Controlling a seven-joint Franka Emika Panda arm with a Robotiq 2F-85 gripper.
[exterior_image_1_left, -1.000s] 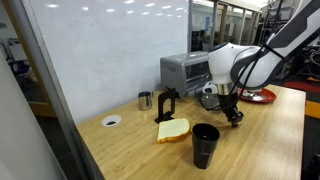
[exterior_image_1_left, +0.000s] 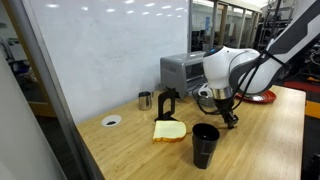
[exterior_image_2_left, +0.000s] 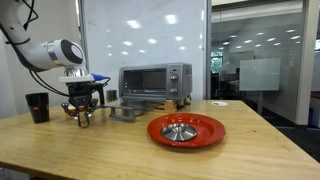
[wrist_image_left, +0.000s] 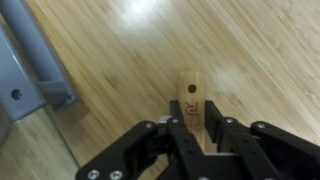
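Note:
A light wooden piece with a dark round spot near its tip, perhaps a handle (wrist_image_left: 190, 92), stands out between the black fingers in the wrist view. My gripper is shut on it; the fingers hide its lower part. In exterior view 1 the gripper (exterior_image_1_left: 231, 120) is low over the right part of the wooden table. Exterior view 2 has the gripper (exterior_image_2_left: 83, 117) close to the tabletop at the left, where the held piece is too small to make out clearly.
A grey metal part (wrist_image_left: 38, 55) lies left of the gripper. A black cup (exterior_image_1_left: 205, 146), bread-like slice (exterior_image_1_left: 170, 131), dark stand (exterior_image_1_left: 168, 105) and metal can (exterior_image_1_left: 145, 101) stand on the table. The toaster oven (exterior_image_2_left: 155, 82) is behind; a red plate (exterior_image_2_left: 187, 130) holds a metal bowl (exterior_image_2_left: 180, 131).
The arm has shifted only slightly over the last second, the gripper staying low over the same part of the table. The bread-like slice has shifted slightly left and turned; the other objects have not moved.

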